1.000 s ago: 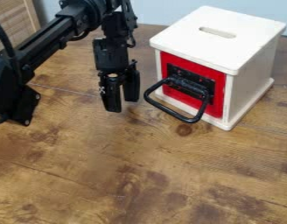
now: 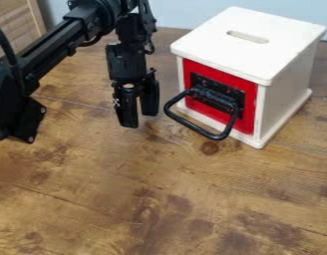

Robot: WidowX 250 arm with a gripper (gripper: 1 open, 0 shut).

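Observation:
My black gripper (image 2: 137, 106) hangs just above the wooden tabletop, left of a white wooden box (image 2: 255, 48). Its two fingers point down and stand apart, with nothing seen between them. The box has a red front panel (image 2: 238, 130) carrying a black latch plate (image 2: 218, 92) and a black U-shaped handle (image 2: 198, 128) that sticks out toward the front, a short way right of my fingers. The box top has an oval slot (image 2: 247, 37).
The wooden tabletop (image 2: 153, 199) is clear across the front and middle. A white wall (image 2: 166, 10) runs along the back. At the far left, behind my arm, is a light wooden panel (image 2: 9, 65).

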